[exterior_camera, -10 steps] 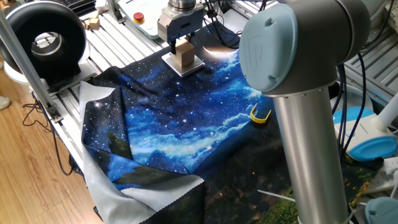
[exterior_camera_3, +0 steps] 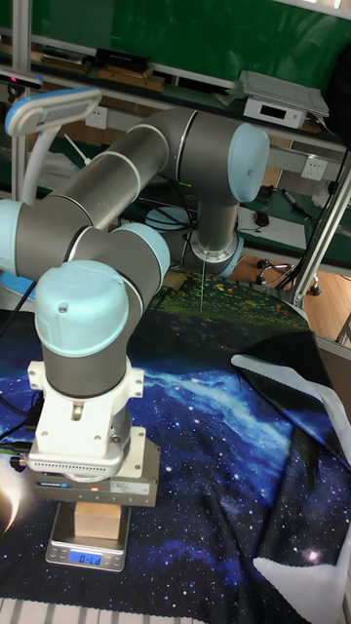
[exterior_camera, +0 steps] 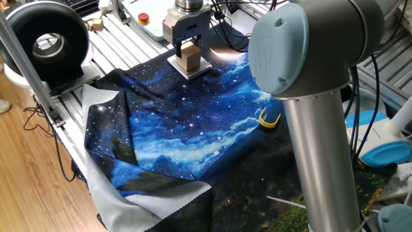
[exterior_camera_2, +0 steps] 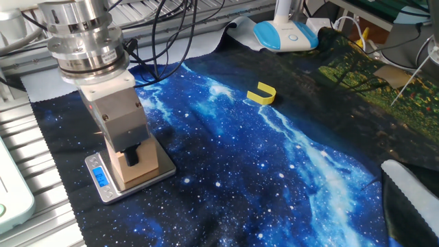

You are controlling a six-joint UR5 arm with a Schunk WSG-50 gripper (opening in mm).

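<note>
A plain wooden block [exterior_camera: 189, 60] stands upright on a small silver scale [exterior_camera_2: 164, 180], whose lit blue display [exterior_camera_2: 100, 176] is too small to read surely. Directly above the block is my gripper [exterior_camera: 188, 49], pointing down with its fingers around the block's upper part. One black finger [exterior_camera_2: 130, 155] lies in front of a side face of the block in the second exterior view. The far finger is mostly hidden, so whether both press on the wood cannot be told. In the third exterior view, the block [exterior_camera_3: 98, 522] shows below the gripper body, resting on the scale.
A starry blue cloth [exterior_camera: 187, 122] covers the table, folded and rumpled at its near left corner. A yellow U-shaped piece [exterior_camera_2: 262, 94] lies on it, away from the scale. Loose black cables hang beside the wrist. A red emergency button [exterior_camera: 143, 17] sits behind.
</note>
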